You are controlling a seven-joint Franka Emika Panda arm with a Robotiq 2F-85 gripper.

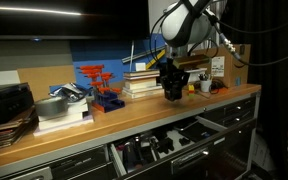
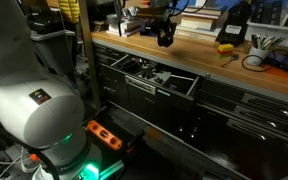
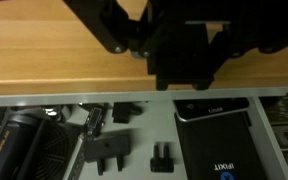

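My gripper is shut on a dark object with two short prongs at its lower end, looking like a black plastic part. The silhouette is too dark for exact detail. In exterior view 1 the gripper hangs above the worktop's front edge with the dark thing below it. Exterior view 2 shows the held black part over the counter, clear of it. Beneath stands the open drawer, which holds several black parts, among them a pronged bracket and a smaller one.
The wooden worktop carries stacked books, red-handled tools in a blue holder and a white cup of pens. A black IFIXIT box lies in the drawer. Before the cabinets, an orange-and-black object lies beside the robot's base.
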